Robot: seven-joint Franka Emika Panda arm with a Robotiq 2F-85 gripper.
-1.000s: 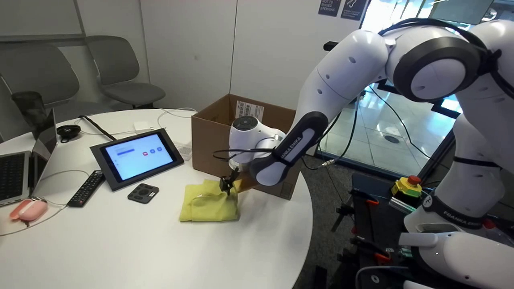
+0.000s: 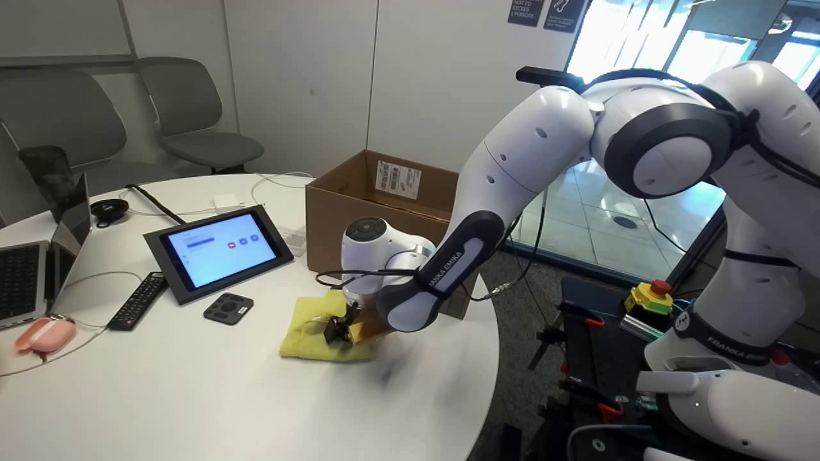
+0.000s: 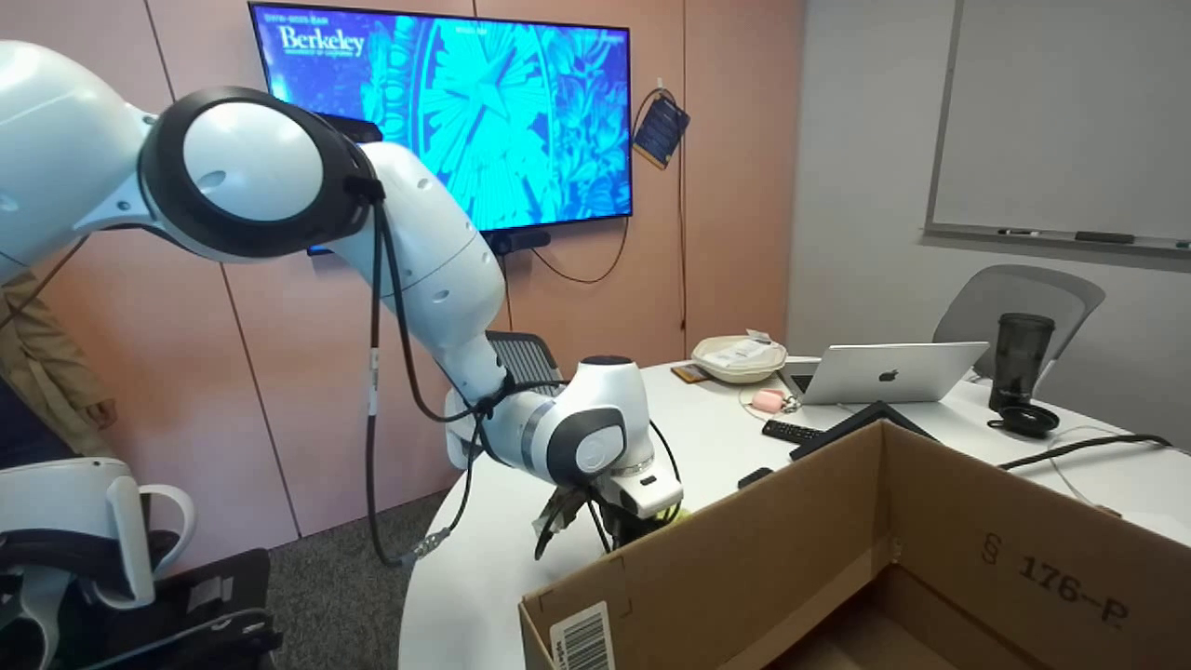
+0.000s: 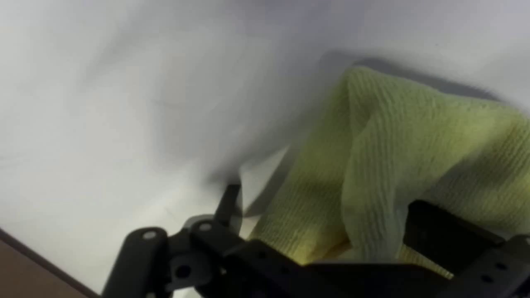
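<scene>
A yellow-green cloth (image 2: 316, 342) lies folded on the white table, in front of the cardboard box (image 2: 330, 234). My gripper is low over it with its fingers open. In the wrist view a raised fold of the cloth (image 4: 377, 149) lies between the two fingers. The right finger (image 4: 437, 233) is against or just above the fabric, and the left one stands over bare table beside the cloth's edge. From the second exterior view the box wall hides most of the cloth and the fingertips.
The open box stands right beside the arm's wrist. To the left are a tablet (image 2: 223, 250), a small black remote (image 2: 228, 308), a long remote (image 2: 138, 301) and a laptop (image 2: 23, 280). The table's front half is clear.
My arm has come lower and moved left, towards the front of the table. The cloth has shifted slightly left, and its front edge sits a little nearer the camera.
</scene>
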